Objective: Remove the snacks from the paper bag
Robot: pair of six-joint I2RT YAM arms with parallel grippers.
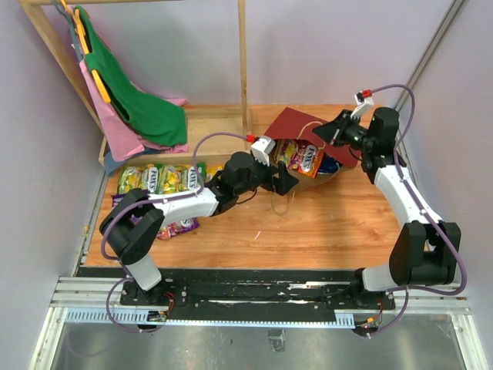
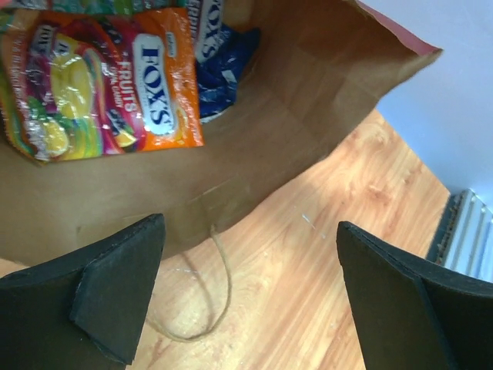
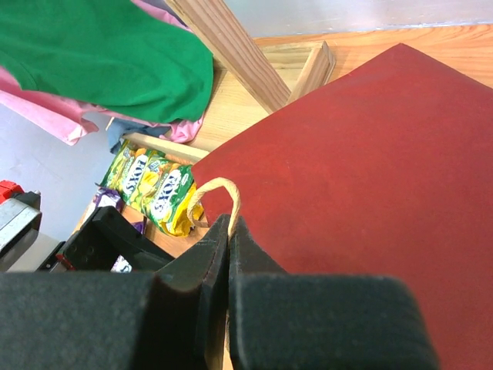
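Note:
The paper bag (image 1: 306,179) lies tipped, red flap (image 3: 362,169) up, mouth toward my left gripper. Inside are an orange Fox's packet (image 2: 100,85), a blue packet (image 2: 223,77) and others partly hidden. My left gripper (image 1: 273,179) stands open just left of the mouth, empty between its fingers. My right gripper is shut at the bag's flap, with the thin twisted handle (image 3: 219,183) between its fingertips. Several snack packs (image 1: 173,179) lie on the table at left.
A wooden rack (image 1: 208,131) with hanging green (image 1: 135,100) and pink clothes stands at back left. The table's front middle (image 1: 277,243) is clear, and walls bound both sides.

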